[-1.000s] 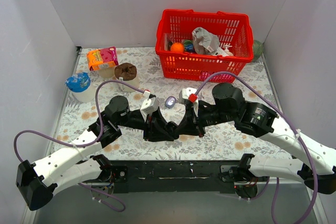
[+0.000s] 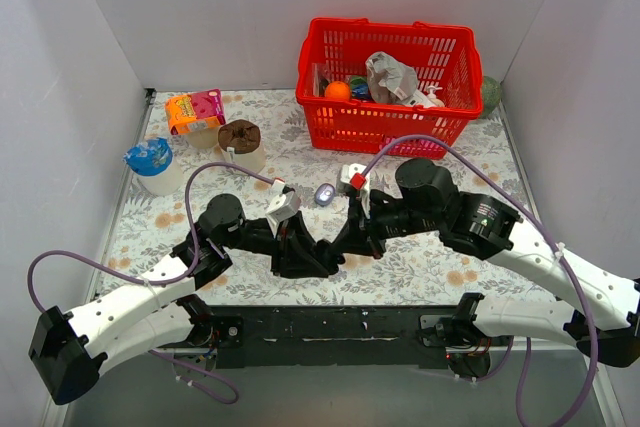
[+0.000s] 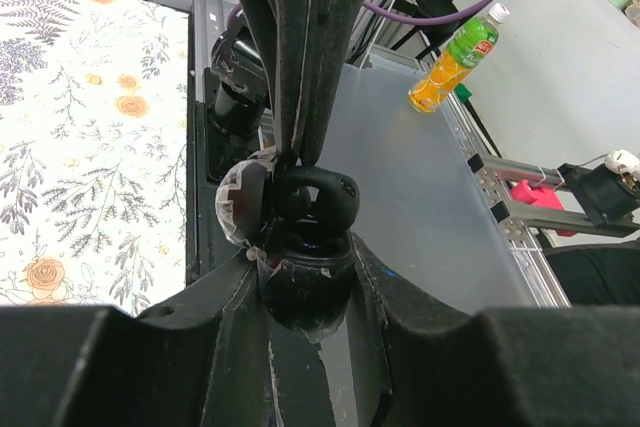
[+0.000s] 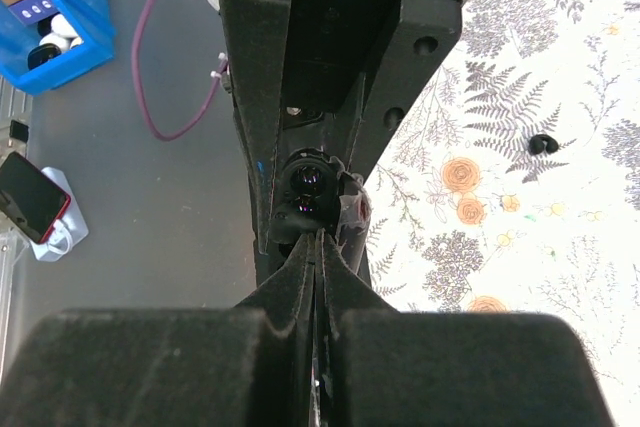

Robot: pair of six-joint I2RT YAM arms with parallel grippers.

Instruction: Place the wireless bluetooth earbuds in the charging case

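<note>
The black charging case (image 3: 302,282), lid up and edged with clear film, is gripped by my left gripper. In the top view my left gripper (image 2: 325,259) meets my right gripper (image 2: 340,247) above the front of the table. The right wrist view shows my right gripper shut, its tips at the opening of the case (image 4: 305,192); nothing shows clearly between them. Two shiny dark spots show inside the case; whether these are an earbud or empty wells I cannot tell. A small black earbud (image 4: 543,144) lies on the patterned tabletop.
A red basket (image 2: 390,129) with assorted items stands at the back. Tubs, one blue-topped (image 2: 150,159), one brown-topped (image 2: 240,139), and a snack packet (image 2: 196,110) sit at the back left. A grey oval object (image 2: 324,194) lies mid-table.
Both grippers have shifted slightly left and toward the front edge in the top view, staying together at the case. The other things have not moved.
</note>
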